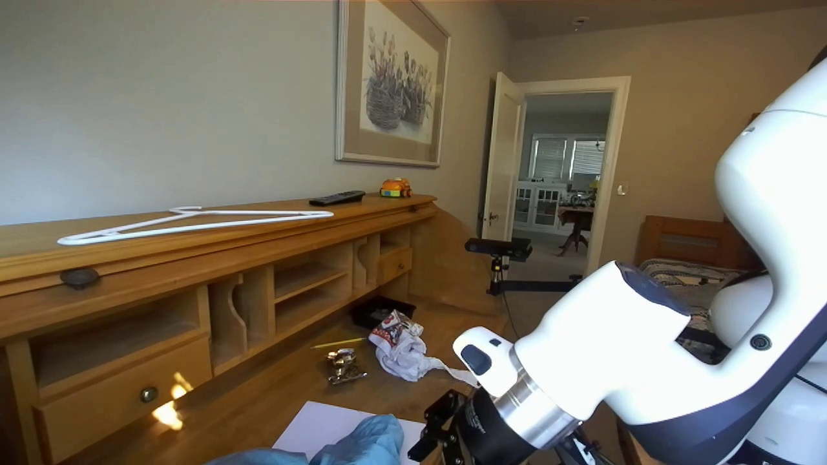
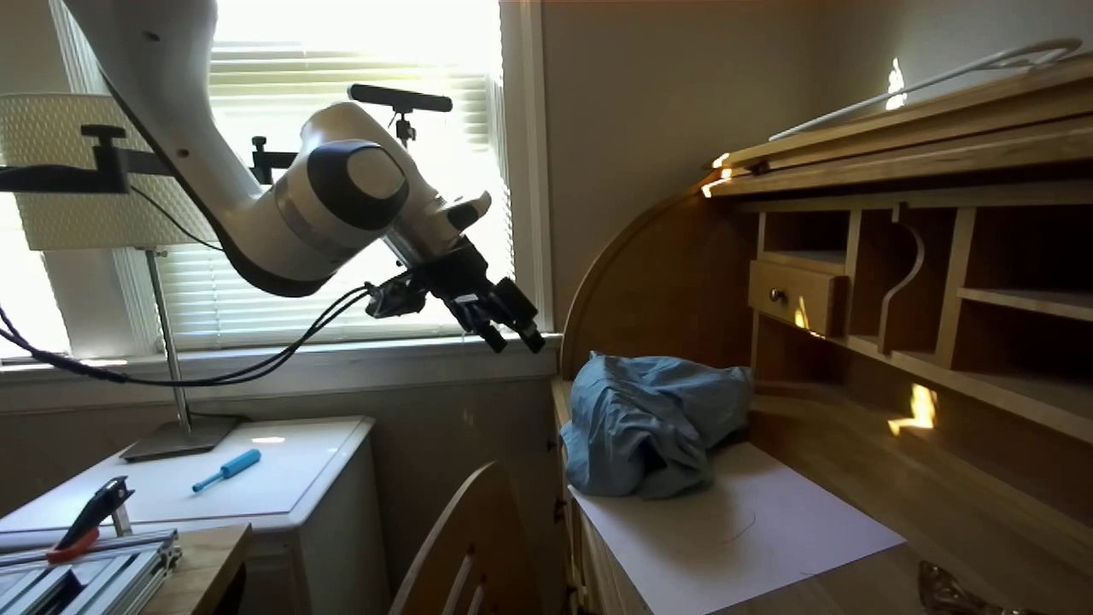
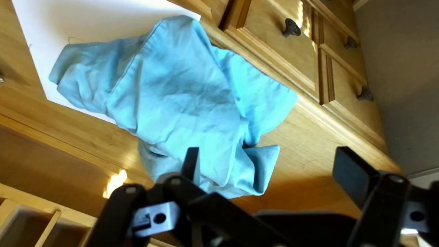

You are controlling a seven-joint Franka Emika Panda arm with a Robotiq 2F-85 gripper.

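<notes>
A crumpled light-blue cloth lies on the desk, partly over a white sheet of paper. In exterior view 2 the cloth forms a loose heap near the desk's far side end, and the bare paper spreads toward the camera. My gripper is open, its black fingers wide apart with nothing between them. It hangs in the air above and to the left of the cloth in exterior view 2, where the gripper points downward. Exterior view 1 cuts off most of the cloth.
Crumpled white cloth or paper, shiny wrappers, a yellow pencil and a black tray occupy the desk. Cubbyholes line its back. A white hanger, a remote and a toy truck rest on top.
</notes>
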